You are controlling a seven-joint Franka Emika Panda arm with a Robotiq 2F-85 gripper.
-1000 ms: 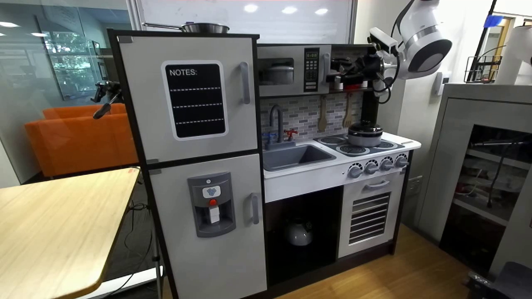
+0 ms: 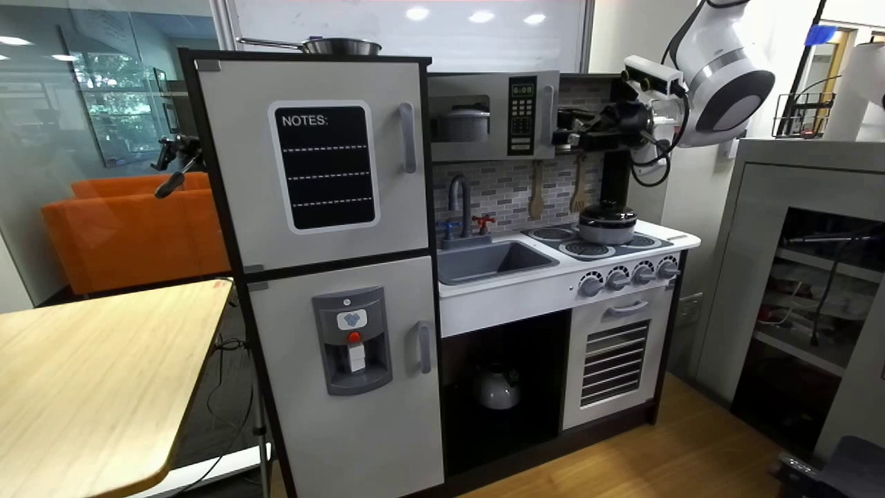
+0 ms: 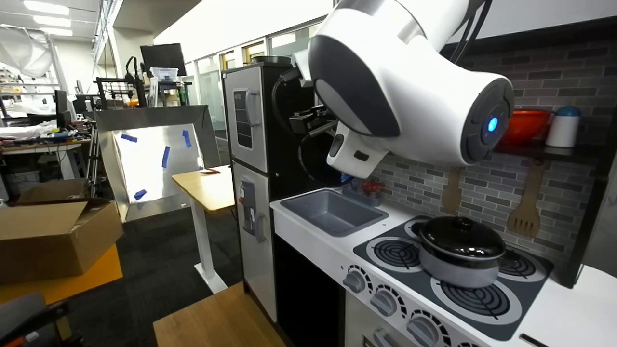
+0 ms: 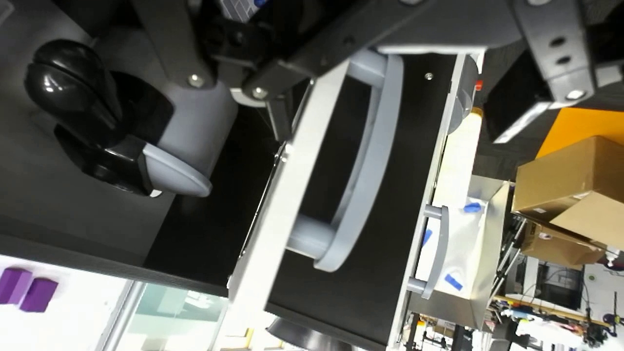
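The microwave door (image 2: 531,116) stands ajar, its edge running diagonally through the wrist view. Its grey handle (image 4: 374,158) lies in the space between my open gripper's (image 4: 395,131) fingers. One finger (image 4: 281,120) is at the inner side of the door edge; whether it touches is unclear. The other is well out beyond the handle's outer side. Nothing is clamped. Inside the microwave, a grey pot (image 4: 202,126) with a black lid shows in the wrist view. From exterior view 2, my gripper (image 3: 309,120) is partly covered by the arm.
Below, a lidded pot (image 2: 607,225) stands on the stove, with the sink (image 2: 498,261) to its left. The tall fridge (image 2: 398,224) flanks the microwave. On the shelf sit a red bowl (image 3: 523,124) and a blue-capped white bottle (image 3: 562,128).
The microwave door has swung further out, its handle shifting slightly right in exterior view 1. My arm has moved outward and right, and now covers the shelf's red item.
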